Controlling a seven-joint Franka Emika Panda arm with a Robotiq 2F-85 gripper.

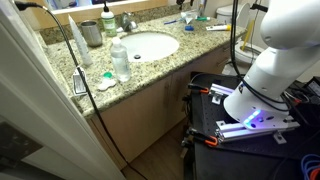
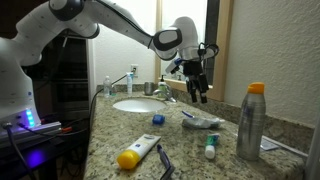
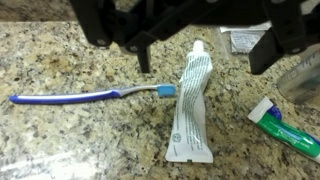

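Observation:
In the wrist view my gripper is open, its dark fingers apart at the top, with nothing held between them. Below, a white toothpaste tube [image 3: 190, 120] lies on the speckled counter, its cap end between the fingers in this view. A blue and white toothbrush [image 3: 75, 97] lies to the left, its blue bristles against or very near the tube. At the right edge is a green tube [image 3: 292, 135] with a white and blue end. From the side, the gripper [image 2: 203, 90] hangs above the far part of the counter, near the white toothpaste tube.
A tall grey bottle [image 2: 252, 125] with an orange cap stands on the right. Near the front lie a yellow bottle [image 2: 138, 152] and a dark slim item [image 2: 165, 163]. A blue object [image 2: 158, 119] sits by the sink [image 2: 138, 104]. Open counter lies at the front left.

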